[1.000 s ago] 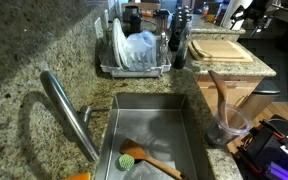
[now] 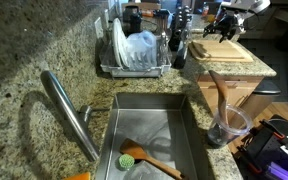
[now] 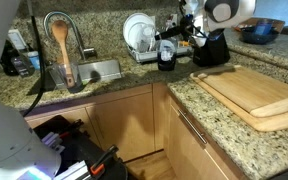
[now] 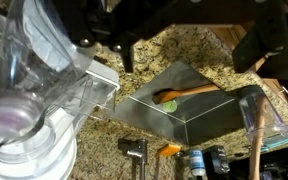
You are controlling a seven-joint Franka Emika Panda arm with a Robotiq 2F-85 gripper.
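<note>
Over the far counter my gripper (image 2: 222, 36) hangs above the wooden cutting board (image 2: 223, 51). In the wrist view its dark fingers (image 4: 252, 50) stand wide apart, so the gripper is open, with nothing held between them. The grey sink (image 2: 169, 110) holds a wooden spoon (image 2: 154, 162) and a green scrubber (image 2: 132, 149). Beside the sink, a clear plastic container (image 2: 227, 126) holds an upright wooden utensil (image 2: 220, 92). Plates stand in the dish rack (image 2: 134, 70) behind the sink. In the second exterior view the cutting board (image 3: 249, 88) lies bare on the right counter.
A curved metal faucet (image 2: 68, 110) rises at the sink's left. A large clear bottle (image 4: 29, 80) looms close at the left of the wrist view. Dark containers stand between the rack and the cutting board. The counter around the board is mostly free.
In the first exterior view my gripper has swung in from the right edge, moving left to above the cutting board. The items in and around the sink have stayed put.
</note>
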